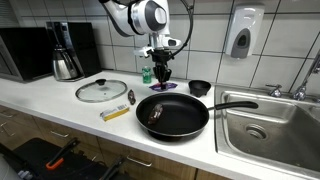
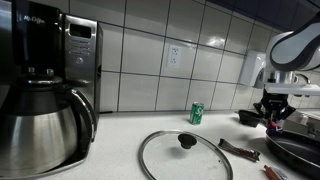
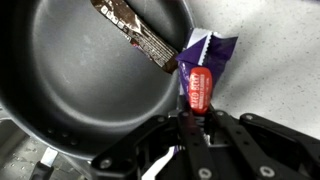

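Observation:
A purple wrapped bar with a red label (image 3: 200, 85) is between the fingers of my gripper, which is shut on it. In exterior view 1 my gripper (image 1: 163, 79) hangs above the counter just behind the far rim of the black pan (image 1: 190, 119), with the purple bar (image 1: 161, 86) below it. Inside the pan lies a brown wrapped bar (image 1: 155, 114), also seen as a brown wrapper (image 3: 138, 32) in the wrist view. At the right in exterior view 2, my gripper (image 2: 273, 114) is partly hard to make out.
Left of the pan lie a yellow bar (image 1: 115, 113) and a small dark item (image 1: 131, 97). A glass lid (image 1: 103, 90), green can (image 2: 196, 114), black bowl (image 1: 199, 88) and coffee maker (image 2: 55, 90) stand around. The sink (image 1: 270, 125) is right; the pan's handle reaches over it.

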